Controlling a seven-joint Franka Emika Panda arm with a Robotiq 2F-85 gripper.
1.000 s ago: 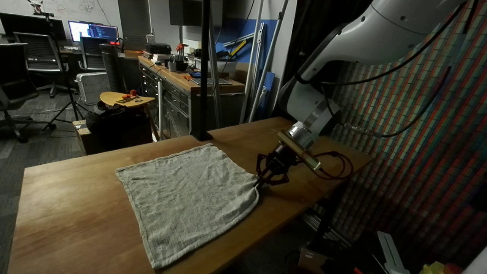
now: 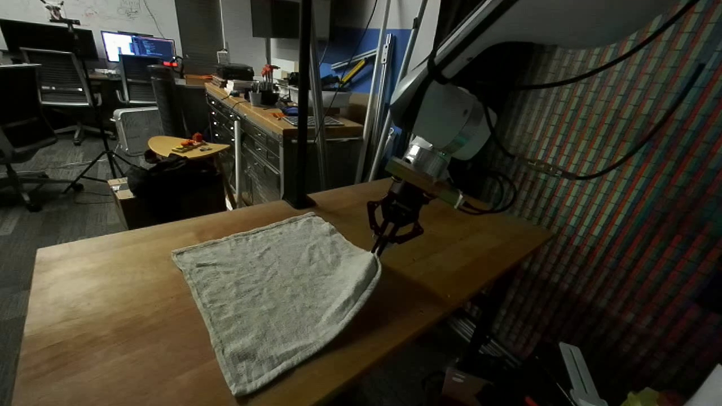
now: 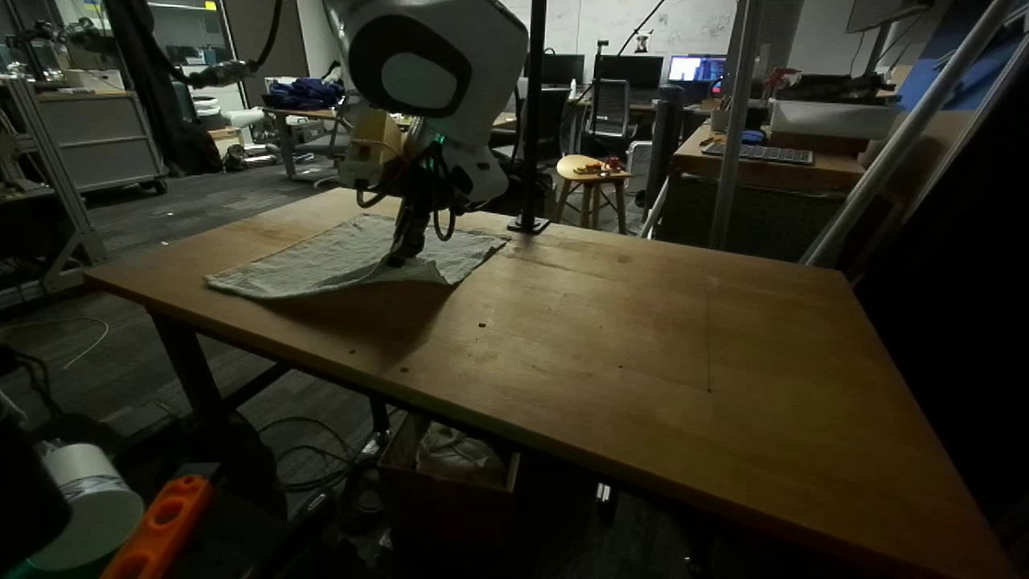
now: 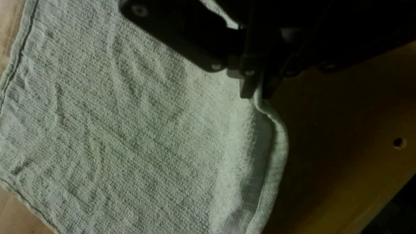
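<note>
A pale grey-green cloth (image 2: 271,284) is spread on the wooden table, mostly flat with light wrinkles. My gripper (image 2: 379,249) is shut on its right-hand corner in exterior view 1 and holds that part up off the wood. In the wrist view the fingertips of the gripper pinch the hemmed edge of the cloth (image 4: 136,136), which curves down below them with its underside showing. From exterior view 2, the cloth (image 3: 318,260) has a lifted near edge with a shadow beneath, under the gripper (image 3: 405,252).
The wooden table (image 3: 627,367) is bare over its whole right side in exterior view 2. A black post (image 2: 304,135) rises from the table's back edge, not far from the cloth. A cable (image 2: 609,172) hangs from the arm.
My gripper has risen and stands more upright, carrying the held cloth corner up from near the tabletop. The cloth's edge now lifts along its right side; the far part lies still.
</note>
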